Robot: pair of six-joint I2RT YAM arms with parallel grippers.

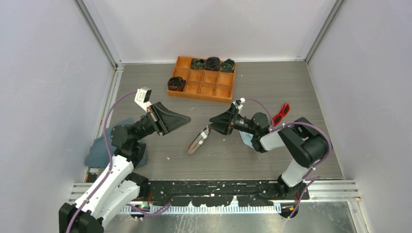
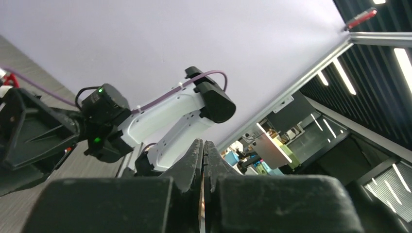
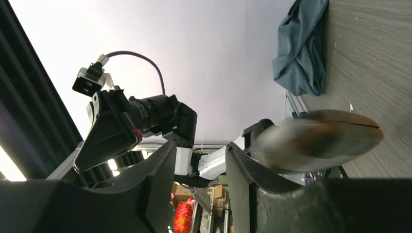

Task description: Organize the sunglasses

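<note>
A plaid glasses case (image 1: 198, 141) is seen edge-on in the top view, below my right gripper's fingertips. In the right wrist view the case (image 3: 320, 141) is blurred and lies outside the right finger; I cannot tell whether they touch. My right gripper is open, with a gap and nothing between its fingers. My left gripper is shut with empty fingertips, left of the case and clear of it. Red sunglasses (image 1: 281, 114) lie on the table at the right, behind the right arm.
An orange compartment tray (image 1: 199, 97) stands at the back, with dark items in several cells and other cells empty. A grey-blue cloth (image 1: 99, 150) lies at the left. Part of a light blue cloth (image 1: 246, 139) shows under the right arm. The front middle table is clear.
</note>
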